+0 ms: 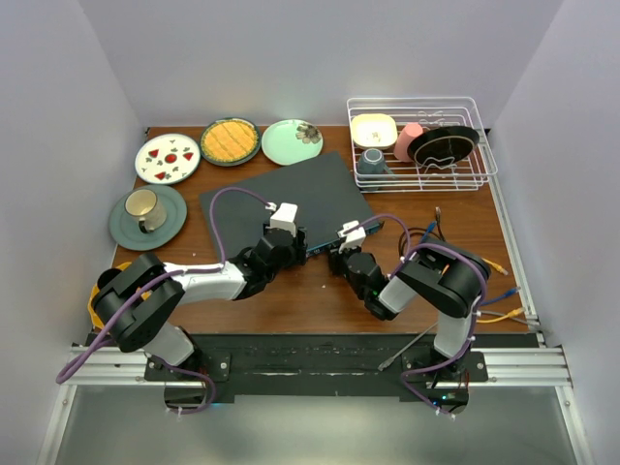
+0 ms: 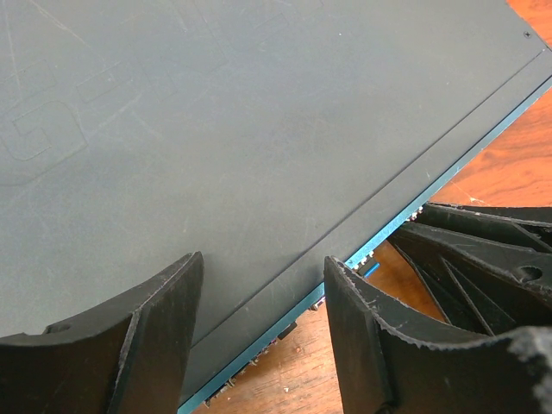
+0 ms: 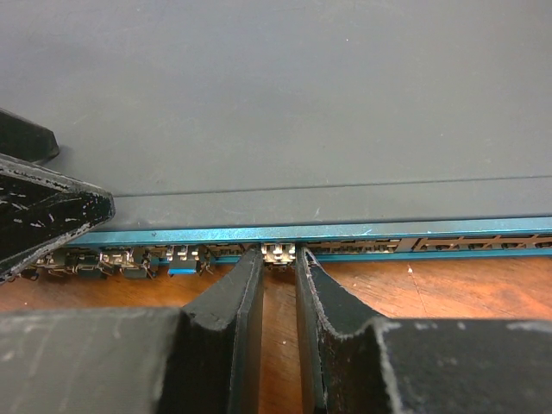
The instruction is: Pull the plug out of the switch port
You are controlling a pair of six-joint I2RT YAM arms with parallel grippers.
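The dark grey switch point(image 1: 271, 184) lies on the wooden table, its blue-edged port side point(image 3: 448, 227) facing me. In the right wrist view, my right gripper is at the port row with its fingertips close together around a small light connector; whether they grip it is hard to tell. My left gripper stands open over the switch's front edge, fingers apart, with the edge and ports visible between them. My right gripper's black body shows at the right of the left wrist view.
Plates point(image 1: 169, 159) and a mug point(image 1: 140, 208) sit back left, a dish rack point(image 1: 421, 178) back right. Loose cables point(image 1: 499, 315) lie at the right. Bare table point(image 1: 257, 315) lies in front of the switch.
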